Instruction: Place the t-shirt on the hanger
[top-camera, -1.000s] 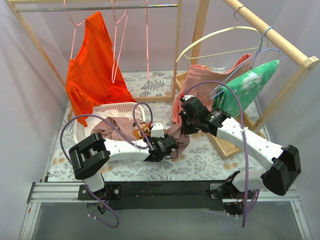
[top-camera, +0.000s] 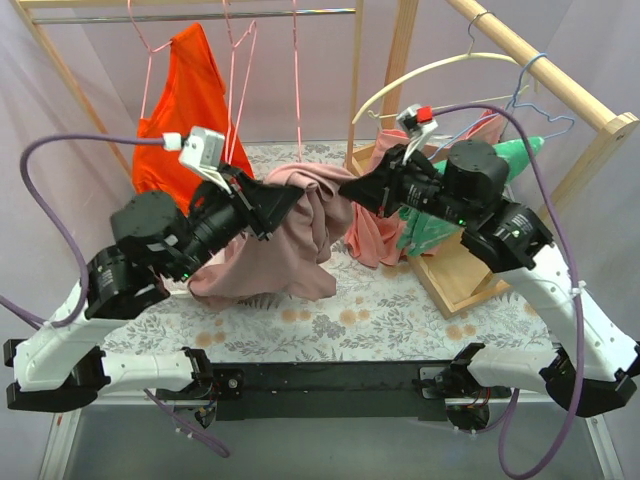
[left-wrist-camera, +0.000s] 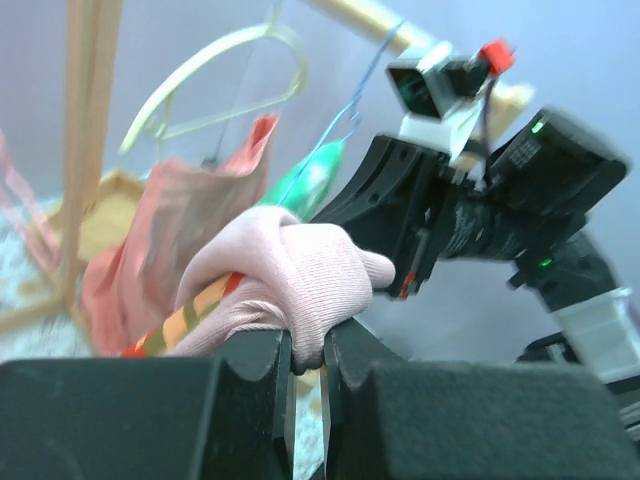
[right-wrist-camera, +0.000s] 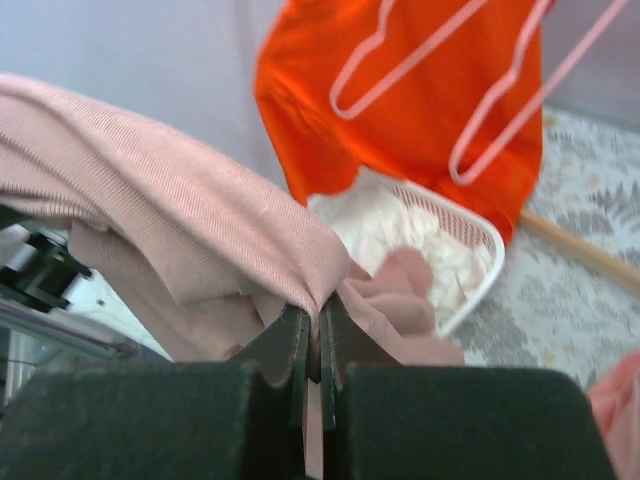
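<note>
A dusty pink t shirt (top-camera: 270, 250) hangs in the air between both arms, low end over the basket area. My left gripper (top-camera: 285, 205) is shut on its upper edge; in the left wrist view a bunched ribbed fold (left-wrist-camera: 300, 280) sits in that gripper, a striped print showing behind. My right gripper (top-camera: 365, 195) is shut on another part of the upper edge, fabric pinched between the fingers in the right wrist view. Pink hangers (top-camera: 242, 40) hang from the left rack's rail.
An orange shirt (top-camera: 170, 160) hangs on the left rack; a white basket (right-wrist-camera: 470, 260) is behind the held cloth. The right rack's wooden bar (top-camera: 555, 70) carries hangers with salmon and green cloth (top-camera: 515, 160). Bare floral surface shows along the front.
Both grippers have risen, lifting the pink t shirt from the basket and surface into the air. The left arm rose most; the right arm moved up too.
</note>
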